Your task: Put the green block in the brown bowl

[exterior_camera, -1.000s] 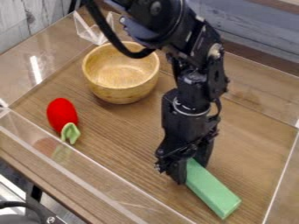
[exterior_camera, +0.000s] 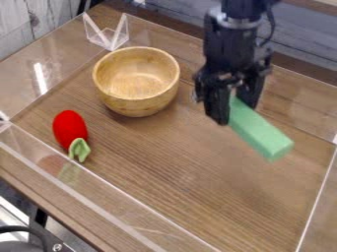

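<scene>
The green block is a long bar, tilted and apparently raised over the right side of the table. My gripper is at the block's upper left end, shut on it. Some of that end is hidden by the dark fingers. To the left, at the upper middle of the table, stands the brown bowl, round and yellowish-tan. Its inside looks empty, and the gripper is to the right of its rim, apart from it.
A red object with a green tip, like a strawberry or radish, lies at the left. The front and middle of the wooden table are clear. A clear plastic-like piece stands behind the bowl.
My gripper has gone from the front right toward the back of the table, carrying the green block with it. The bowl and the red object have stayed put.
</scene>
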